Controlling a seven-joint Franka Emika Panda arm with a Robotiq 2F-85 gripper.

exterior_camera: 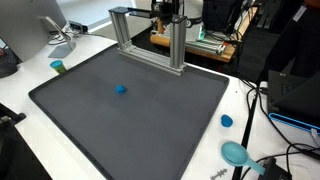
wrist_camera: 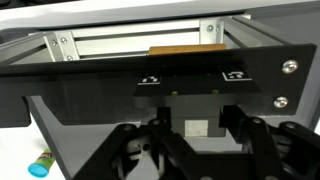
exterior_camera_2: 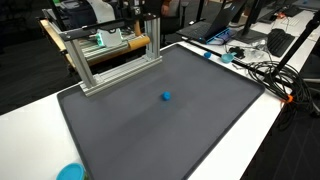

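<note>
A black-fronted drawer [wrist_camera: 80, 83] with pale metal sides fills the upper wrist view, and a wooden piece [wrist_camera: 187, 49] shows inside it. My gripper stands at the front panel, its dark fingers apart with a pale patch visible in the gap. Whether they touch the drawer or its handle is unclear. In exterior view 1 the arm is cut off by the top edge above the metal drawer frame [exterior_camera: 150, 52]. Exterior view 2 shows that frame [exterior_camera_2: 122, 73] at the back left. A small blue object [exterior_camera: 120, 88] lies alone on the grey mat [exterior_camera: 130, 125].
A green cup [exterior_camera: 58, 67] stands left of the mat. On the right are a blue round object [exterior_camera: 227, 121], a teal bowl [exterior_camera: 238, 154] and cables. The mat is mostly clear. A laptop [exterior_camera_2: 214, 29] stands behind in exterior view 2.
</note>
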